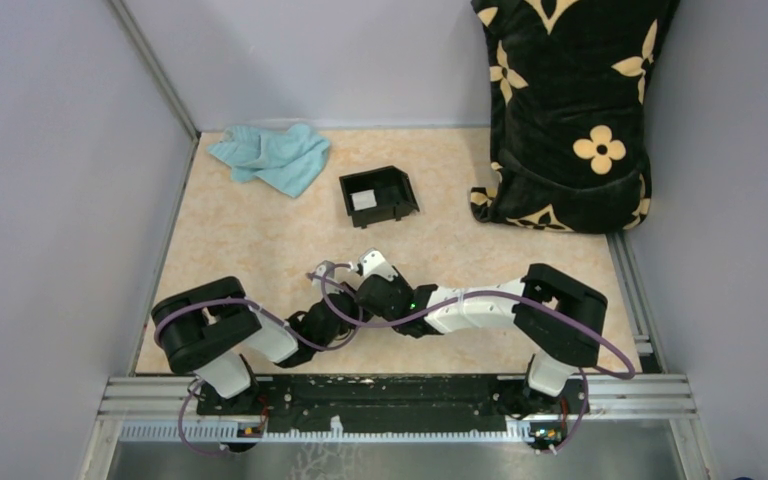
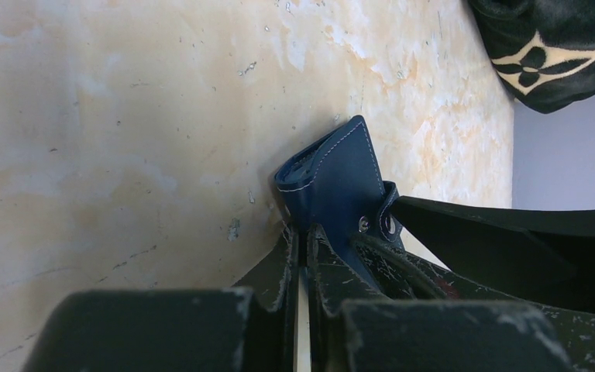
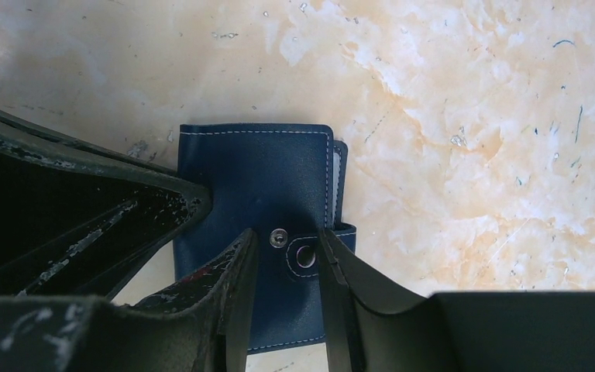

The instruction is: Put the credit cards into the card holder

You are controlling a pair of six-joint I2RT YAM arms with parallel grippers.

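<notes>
The dark blue card holder [image 3: 256, 178] is folded over, with white stitching. My left gripper is shut on its edge; in the right wrist view the left finger overlaps the holder's left side. Over the snap area, my right gripper stands open. Its fingertips are on either side of a metal stud, one by the strap [image 3: 307, 256]. The strap seems unfastened, its snap lying beside the stud. A pale strip shows inside the holder's right edge; I cannot tell whether it is a card. In the top view the arms hide the holder.
Behind the grippers sits a black tray [image 1: 409, 188] with a small white piece [image 1: 363, 199] inside. A light blue cloth [image 1: 278, 157] lies at the back left, and a black patterned cushion [image 1: 570, 120] leans at the back right. Tabletop right of the tray is partly covered by the cushion.
</notes>
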